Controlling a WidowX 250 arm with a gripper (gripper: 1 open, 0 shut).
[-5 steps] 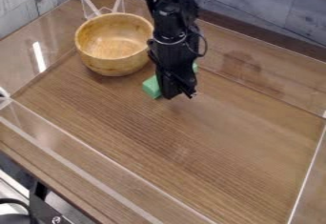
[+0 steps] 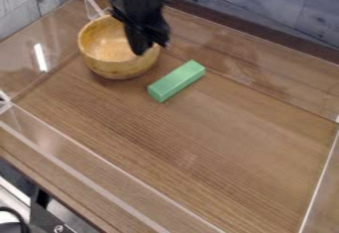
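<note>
A yellow-orange bowl (image 2: 117,64) sits at the upper left of the wooden table. A green block (image 2: 176,80) lies just right of the bowl, apart from it. My dark gripper (image 2: 139,37) is over the bowl's back right part, pointing down, and looks shut; I see nothing held in it, though its tips are small and dark.
The table is clear to the right and in the front. Its left edge runs along the left of the view, with dark clutter beyond it at the lower left corner.
My gripper has moved up and back to the left, from over the green block to over the bowl. The green block, hidden partly before, is now in plain view.
</note>
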